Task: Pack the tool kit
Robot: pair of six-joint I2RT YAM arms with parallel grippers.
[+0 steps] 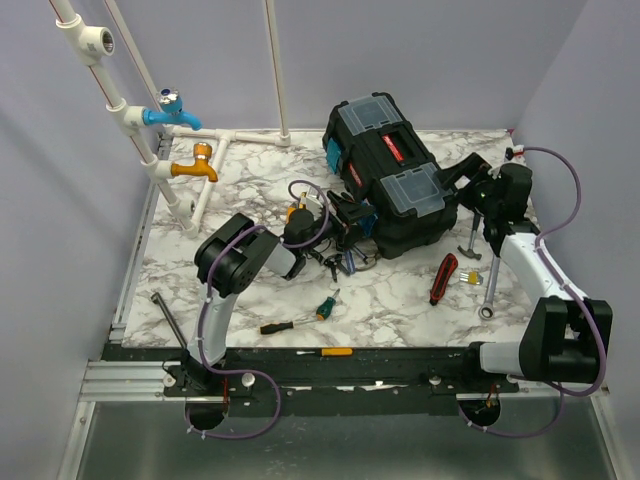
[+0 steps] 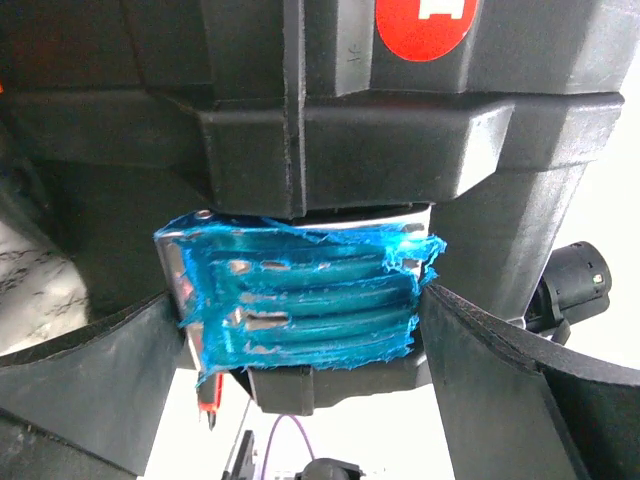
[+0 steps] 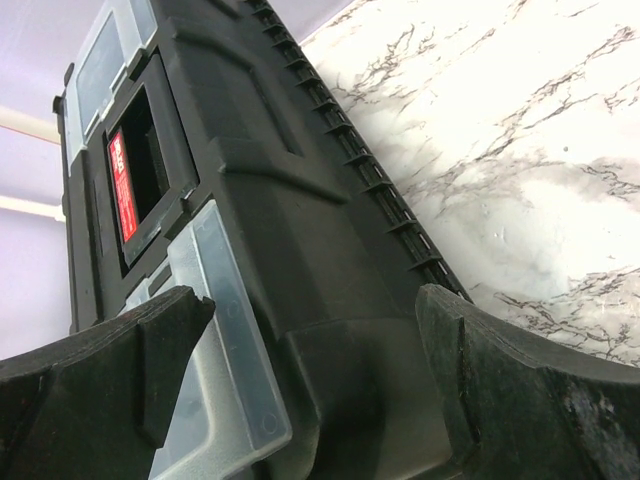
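A black toolbox [image 1: 392, 155] with clear lid compartments stands closed at the back of the marble table, set at a slant. On its front, a blue ribbed latch [image 2: 300, 297] fills the middle of the left wrist view. My left gripper is open, its fingers on either side of that latch; whether they touch it I cannot tell. At the toolbox's right end, my right gripper stands open, a finger to each side of the lid's corner. Both lid compartments [image 3: 225, 330] lie shut. The left arm covers some tools in the top view.
Pliers and other tools lie under and beside my left gripper. Nearer the front are a green screwdriver [image 1: 326, 307], a red knife [image 1: 443, 278] and a wrench [image 1: 490, 291]. Pipes with a blue tap [image 1: 171, 109] and an orange tap [image 1: 195, 163] rise at left.
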